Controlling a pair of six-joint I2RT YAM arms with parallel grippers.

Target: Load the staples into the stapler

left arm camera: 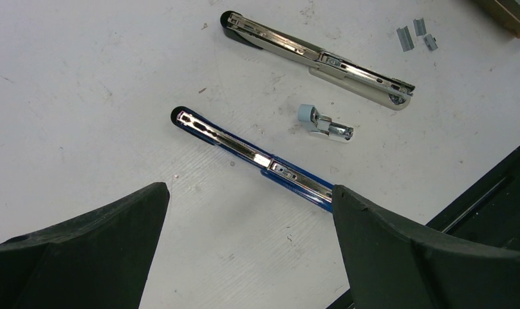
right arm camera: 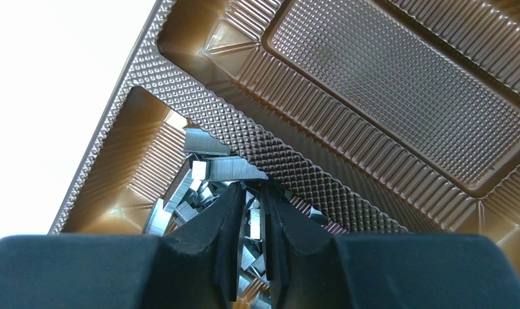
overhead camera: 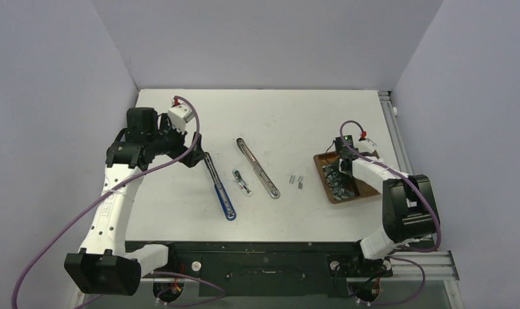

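A brown tray (overhead camera: pixel 322 164) stands at the right of the table, with silver staple strips (right arm camera: pixel 235 168) heaped in one compartment. My right gripper is down among those strips, part open with a narrow gap; whether anything sits between its fingertips is hard to tell. My left gripper hangs open over the table's left side. Below it lie an opened blue stapler (left arm camera: pixel 296 180), a small stapler (left arm camera: pixel 331 129) and an opened long silver stapler (left arm camera: pixel 289 48). A few loose strips (left arm camera: pixel 405 40) lie left of the tray.
The tray's other compartment (right arm camera: pixel 392 90) is empty in the part shown. Grey walls (overhead camera: pixel 476 129) enclose the table at back and sides. The back middle of the table is clear.
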